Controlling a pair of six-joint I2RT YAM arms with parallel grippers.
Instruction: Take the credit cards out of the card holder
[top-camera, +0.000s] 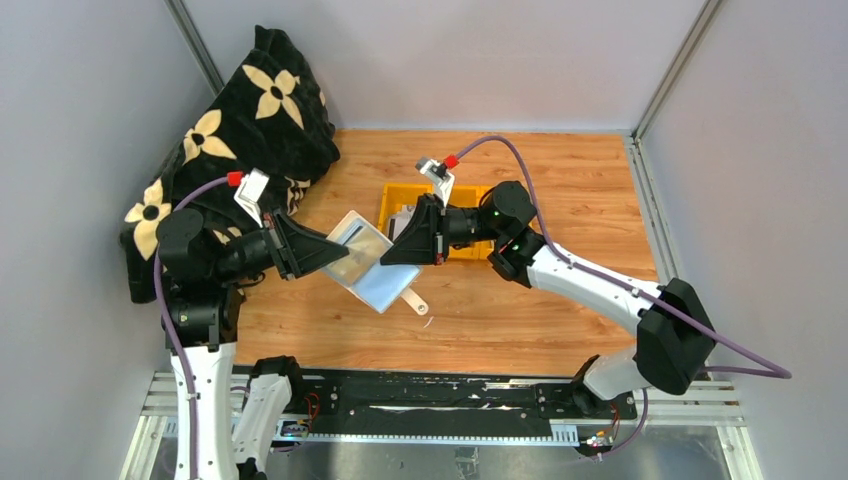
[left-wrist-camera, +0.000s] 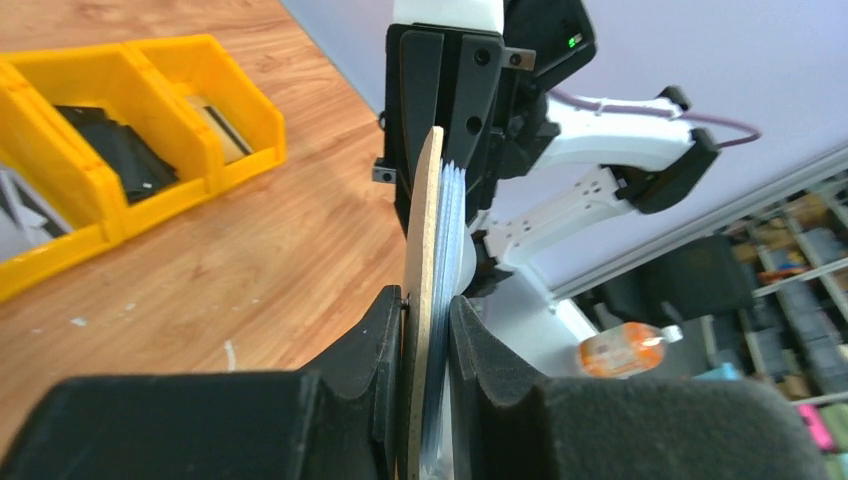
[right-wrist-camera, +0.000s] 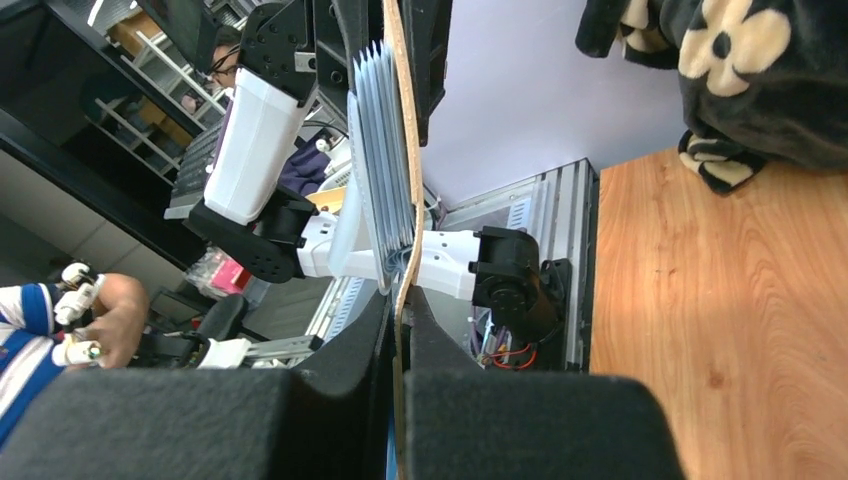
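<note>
The card holder (top-camera: 380, 282) is held upright in the air, a tan cover with a stack of pale blue sleeves (right-wrist-camera: 375, 150). My left gripper (top-camera: 343, 255) is shut on one side of it. My right gripper (top-camera: 390, 258) is on the opposite side, its fingers closed over the holder's edge with the cover and sleeves between them. Whether cards sit in the sleeves is not clear.
Yellow bins (left-wrist-camera: 240, 130) with dark and pale flat items stand behind the holder. A black patterned cushion (top-camera: 230, 120) fills the back left. The wooden table (top-camera: 500, 320) in front of the bins is mostly clear.
</note>
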